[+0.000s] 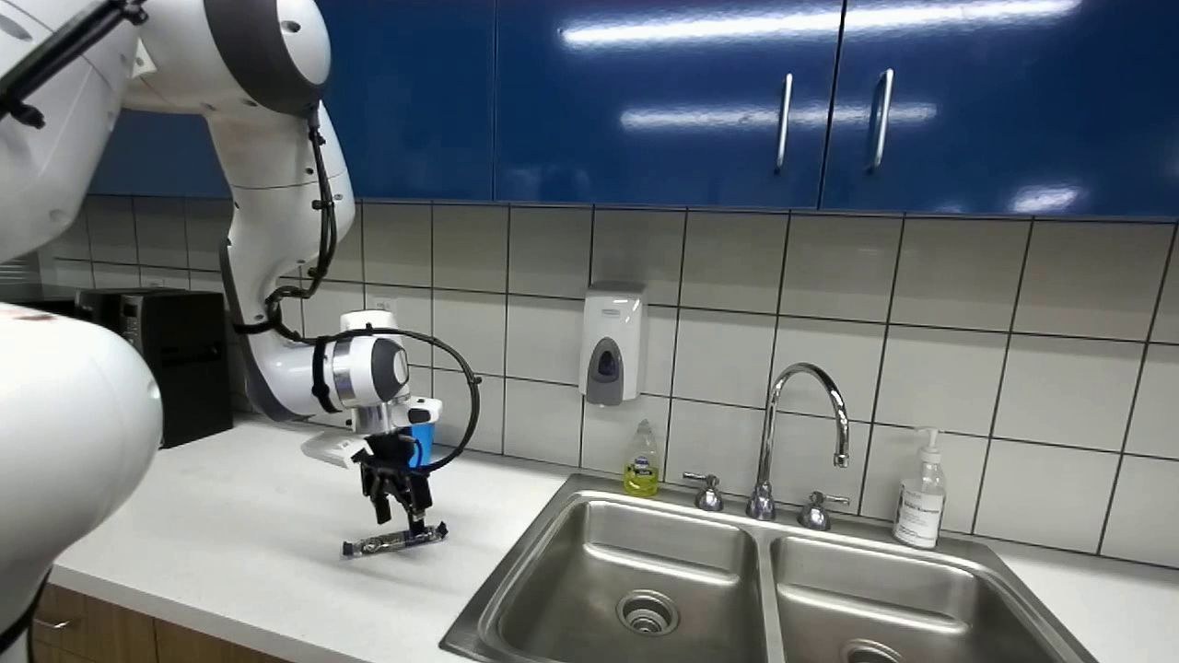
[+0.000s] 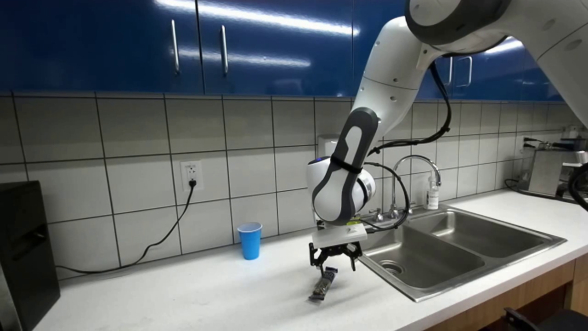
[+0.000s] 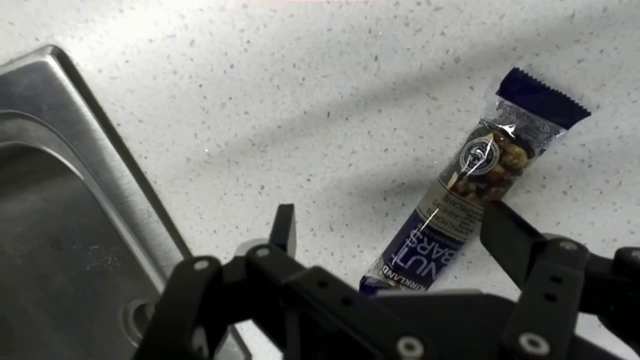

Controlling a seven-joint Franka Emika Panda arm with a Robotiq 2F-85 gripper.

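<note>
A nut bar in a clear and dark blue wrapper (image 3: 450, 204) lies flat on the white counter, slanting across the wrist view. In exterior view 2 the same bar (image 2: 323, 284) is below my gripper (image 2: 337, 267), which points down with its fingers apart. Seen from the wrist, my gripper is open, and nothing is clamped between its fingers. Its right finger (image 3: 510, 240) overlaps the bar's edge in the picture; whether they touch, I cannot tell. Exterior view 1 has the gripper (image 1: 400, 519) just over the bar (image 1: 394, 540).
Right of the bar is a double steel sink (image 1: 519, 552) with a tall faucet (image 1: 774, 431). A blue cup (image 2: 250, 242) stands near the tiled wall. Dish soap (image 1: 642, 464) sits behind the sink. The counter (image 2: 193, 292) left of the bar is clear except for a black appliance and the blue cup.
</note>
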